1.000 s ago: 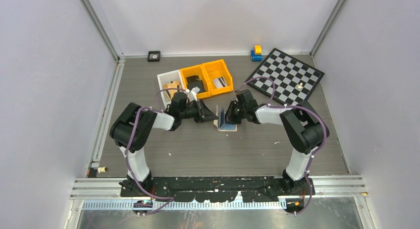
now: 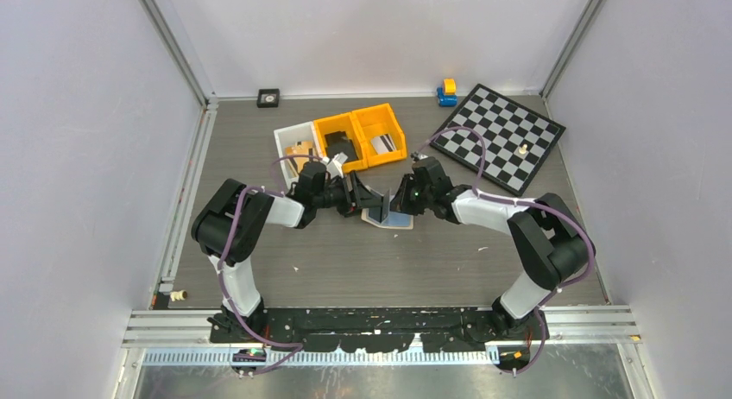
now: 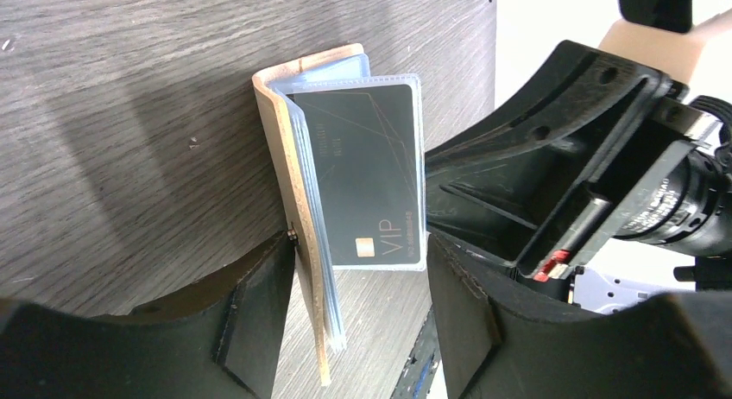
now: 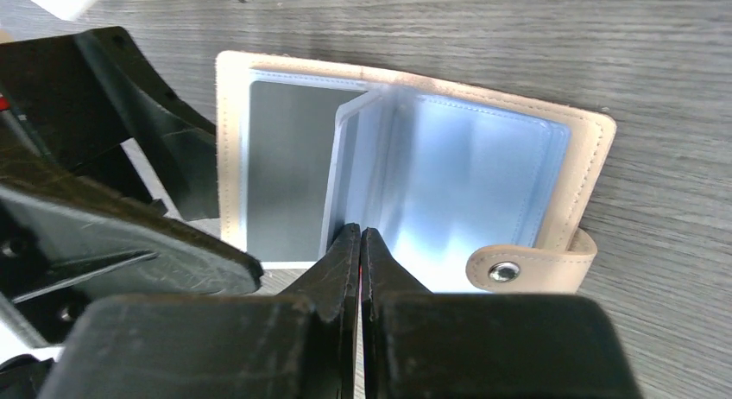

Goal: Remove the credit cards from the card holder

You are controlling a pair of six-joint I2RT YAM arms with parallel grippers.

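Note:
The tan card holder (image 4: 591, 127) lies spread on the table between my two arms, its blue-lined inside showing. A clear sleeve (image 4: 338, 161) stands up from its middle. In the left wrist view that sleeve faces me, with a dark VIP card (image 3: 367, 174) in it. My right gripper is shut, its tips close against the upright sleeve; nothing clearly shows between them. From the left wrist those tips are hidden behind the card's edge. My left gripper is part open at the holder's left side, the tan cover (image 3: 289, 157) near one finger.
Behind the arms stand yellow bins (image 2: 356, 113), one with striped cards (image 2: 382, 143) inside, and a white bin (image 2: 283, 147). A chessboard (image 2: 501, 140) lies at the back right. The front of the table is clear.
The holder's left side has swung down leftward from standing, and the left gripper's fingers have spread around its edge. The right arm's elbow has shifted outward to the right, its gripper staying by the sleeve.

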